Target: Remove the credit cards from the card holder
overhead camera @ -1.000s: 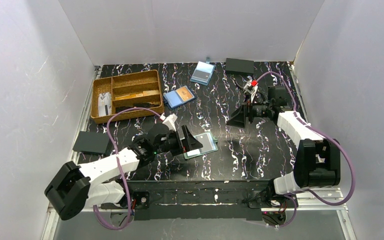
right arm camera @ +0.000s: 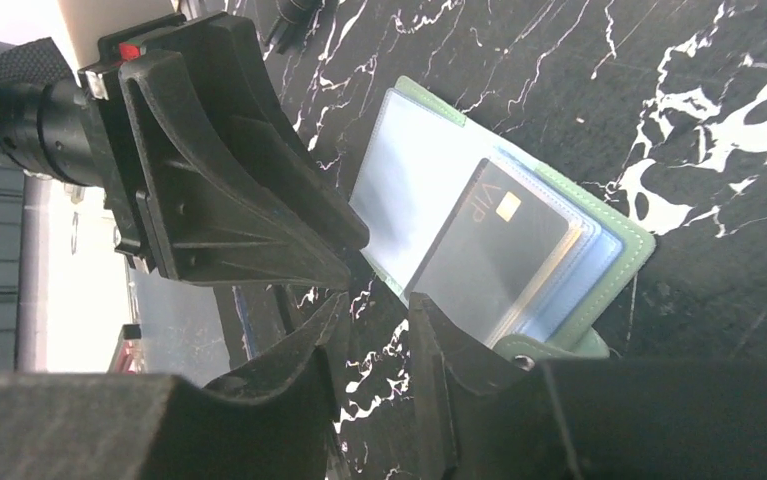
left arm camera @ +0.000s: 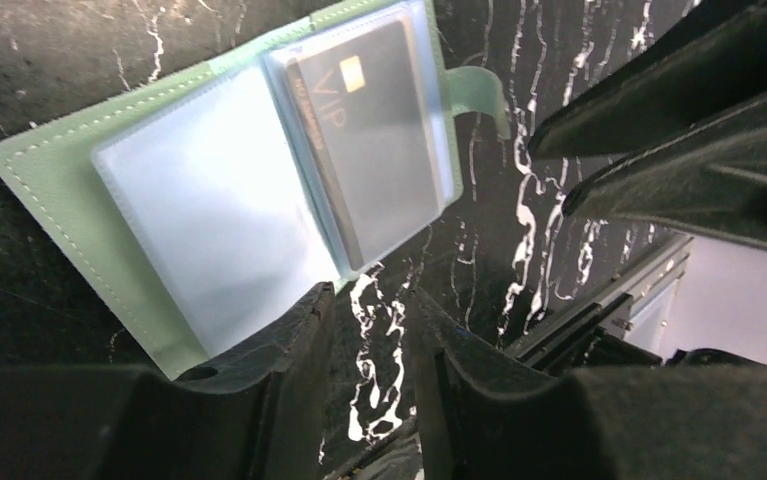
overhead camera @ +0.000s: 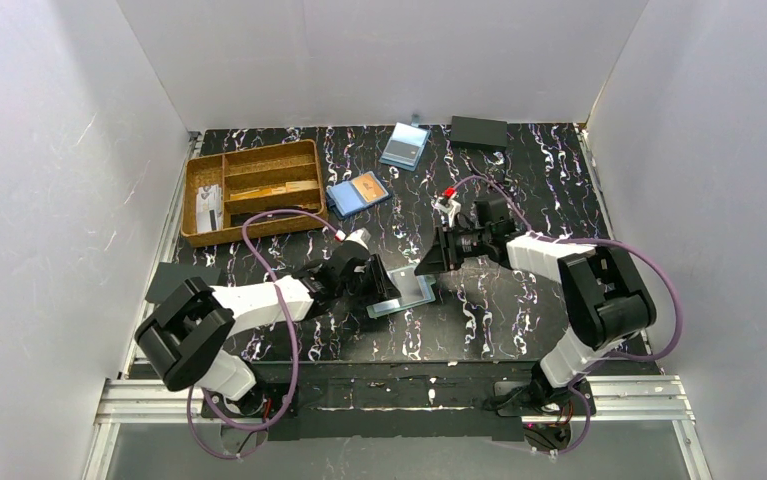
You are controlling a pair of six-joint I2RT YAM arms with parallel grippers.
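A mint-green card holder lies open on the marble top between my grippers, with clear sleeves; a grey VIP card sits in one, with other card edges beneath it in the right wrist view. My left gripper hovers at the holder's left side, its fingertips a little apart, nothing visible between them. My right gripper is above the holder's right side, near the strap end; its fingertips are a little apart, and nothing shows between them.
A wooden organiser stands back left. Two blue card holders lie behind the work spot. Dark flat boxes sit at the back right and left. Free surface surrounds the green holder, especially to the right.
My right gripper has moved left and toward the front, over the green holder. My left arm has shifted right and slightly back, bringing its gripper closer to the holder's middle.
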